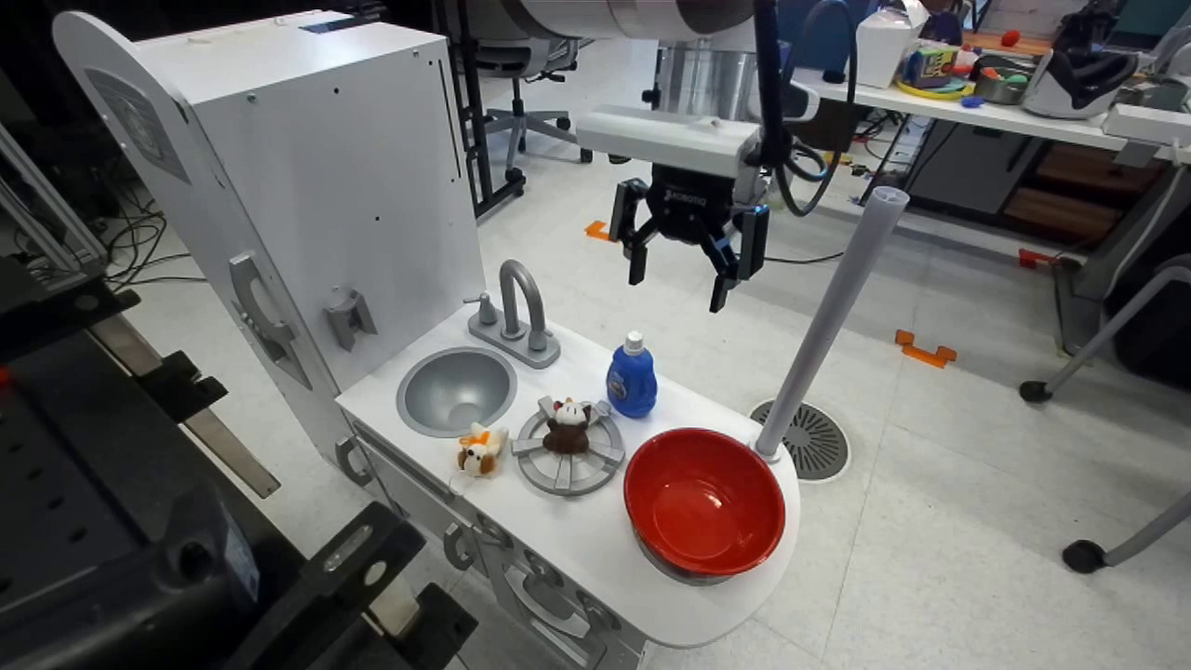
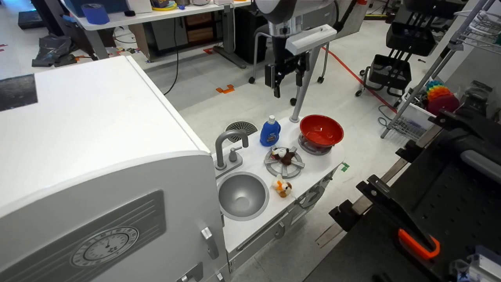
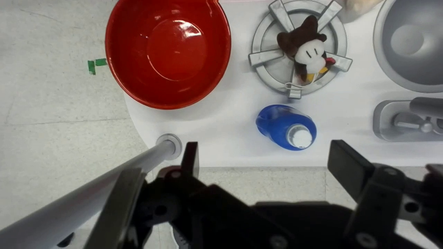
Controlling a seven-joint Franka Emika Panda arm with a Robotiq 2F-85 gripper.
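Observation:
Above the back edge of the toy kitchen's white counter hangs my gripper (image 1: 677, 288), its fingers spread wide and nothing between them. Below it on the counter stands a blue bottle with a white cap (image 1: 633, 380), upright and untouched. A brown plush toy with a white face (image 3: 306, 49) lies on the grey burner ring (image 1: 565, 487). Closer to the counter's front edge lies a small white-and-brown plush dog with orange on it (image 2: 282, 187). The red bowl (image 1: 705, 502) sits at the rounded end of the counter and looks empty.
A grey post (image 1: 832, 318) rises from the counter's back corner near the bowl. At the other end are the sink (image 2: 242, 196), the faucet (image 1: 522, 307) and a tall white cabinet (image 1: 335, 179). Bare counter surrounds the bottle.

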